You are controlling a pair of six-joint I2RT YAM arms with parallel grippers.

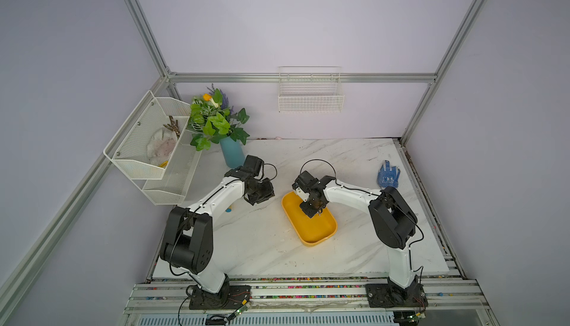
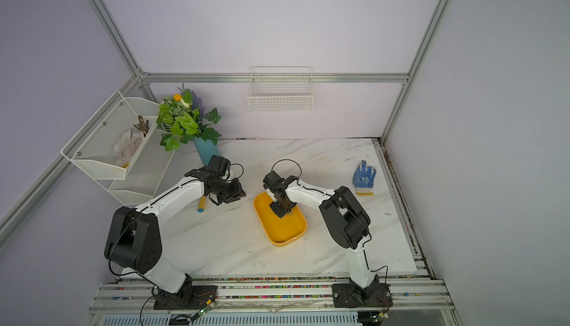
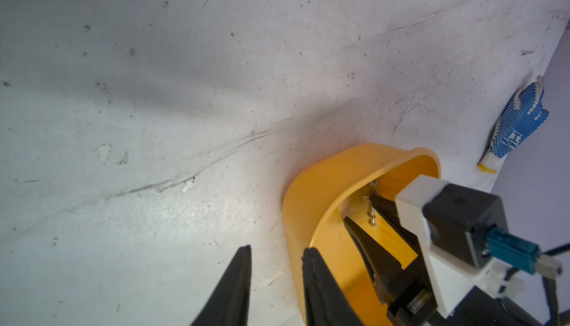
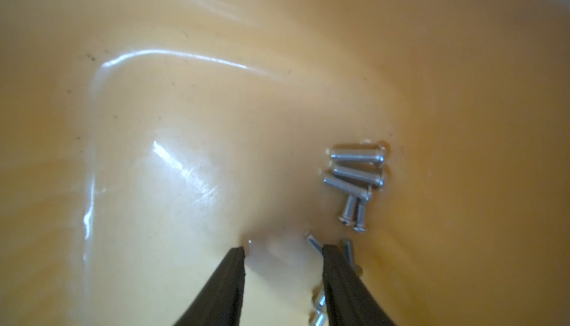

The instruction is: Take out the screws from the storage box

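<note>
Several silver screws lie loose on the floor of the yellow storage box, along one side in the right wrist view. Down inside the box is my right gripper, part open. Its right finger covers some of the screws, and nothing shows held between the fingertips. Left of the box, above bare table, hangs my left gripper, also open with an empty gap. In the left wrist view, the box and the right gripper's fingers show at the lower right, with a few screws near them.
A blue work glove lies at the right of the table. A flower vase and a white wire shelf stand at the left. Beneath the left arm is an orange-and-blue handle. The table's front is clear.
</note>
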